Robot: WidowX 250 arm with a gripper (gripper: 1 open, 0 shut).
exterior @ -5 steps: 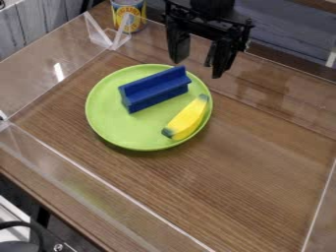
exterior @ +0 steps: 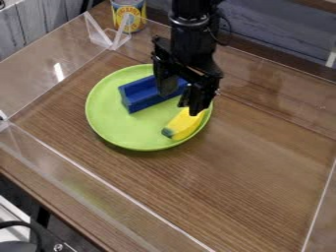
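Observation:
My black gripper point(exterior: 184, 84) is low over a green plate point(exterior: 108, 112), open, its fingers pointing down. On the plate lie a blue block point(exterior: 137, 96), partly behind the gripper, and a yellow banana point(exterior: 182, 125) to its front right, just below the gripper's right finger. Whether a finger touches either thing I cannot tell.
A can point(exterior: 129, 18) with a blue and yellow label stands at the back left, with a pale clear object beside it. The wooden table point(exterior: 250, 177) is clear to the right and in front. A black cable lies at the lower left corner.
My gripper has come forward and down from the back of the table to over the plate, now covering part of the blue block and the banana's upper end.

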